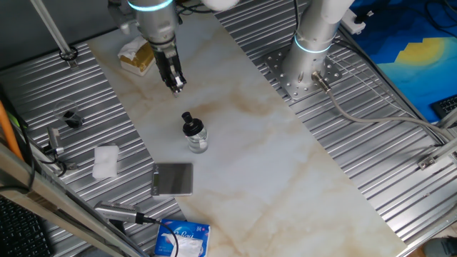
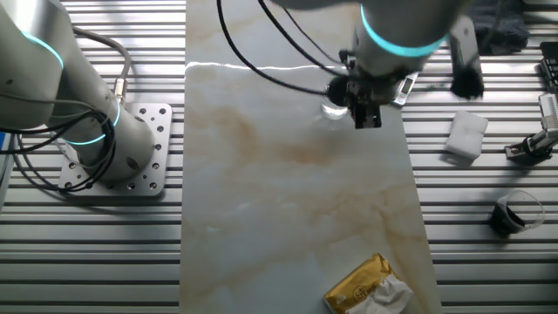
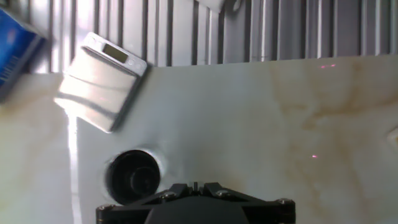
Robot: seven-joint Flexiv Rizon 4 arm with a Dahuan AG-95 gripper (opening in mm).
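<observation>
A clear glass bottle with a black dropper-like cap (image 1: 193,126) stands upright on the marble-patterned board (image 1: 250,164). Above the board, on the far side of the bottle in exterior view 1, hangs my gripper (image 1: 178,91), its fingers together and nothing visible between them. In the wrist view the round black cap (image 3: 132,177) lies just left of the gripper, apart from it. Seen from exterior view 2, the gripper (image 2: 366,118) and arm hide most of the bottle, leaving a bit of clear glass (image 2: 333,110).
A flat silver scale (image 1: 172,179) lies near the bottle, with a blue tissue pack (image 1: 193,232) beyond it. A gold-and-white tissue pack (image 1: 136,58) sits at the far end. A small cup (image 1: 71,118) and white pad (image 1: 106,161) rest on the slatted table. The board's middle is clear.
</observation>
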